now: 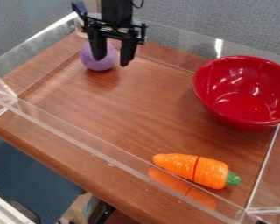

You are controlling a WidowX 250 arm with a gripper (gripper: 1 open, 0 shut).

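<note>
My black gripper hangs over the back left of the wooden board, its fingers open and the left one in front of a purple round object, which partly shows between them. A red bowl stands at the right. An orange toy carrot with a green top lies at the front right.
Clear low walls surround the board. The middle and front left inside them are bare. A grey wall stands behind.
</note>
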